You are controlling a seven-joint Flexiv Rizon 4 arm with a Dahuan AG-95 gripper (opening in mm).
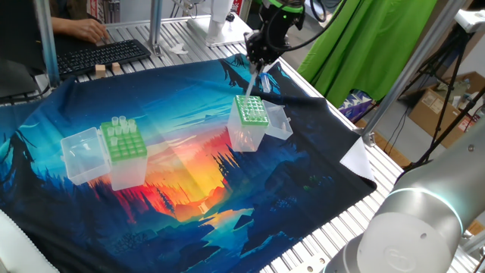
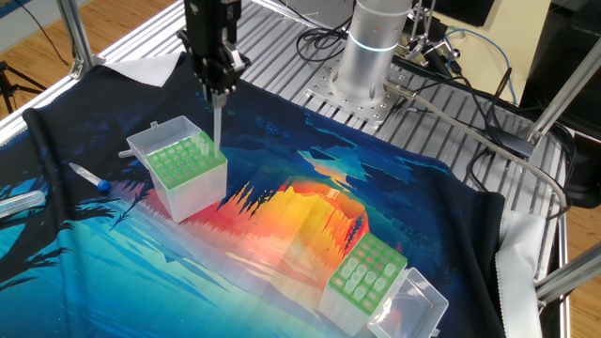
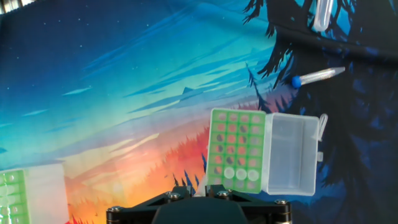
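My gripper point(image 2: 219, 86) is shut on a long translucent pipette tip point(image 2: 218, 117) that points downward. Its lower end is at the edge of the green top of a tip box point(image 2: 188, 192); whether it touches or enters a hole cannot be told. In that box's green grid point(image 3: 236, 140), a few white tips show in the row nearest my gripper. A second tip box point(image 1: 127, 171), on the left in exterior view 1, has several clear tips point(image 1: 121, 125) standing up from its green grid.
Both boxes have clear lids folded open, one lid point(image 1: 83, 155) left of its box and the other point(image 3: 292, 152) beside its grid. A blue-capped pen-like tube point(image 2: 89, 178) and a clear tube point(image 2: 21, 203) lie on the printed cloth point(image 1: 197, 243). Open cloth separates the boxes.
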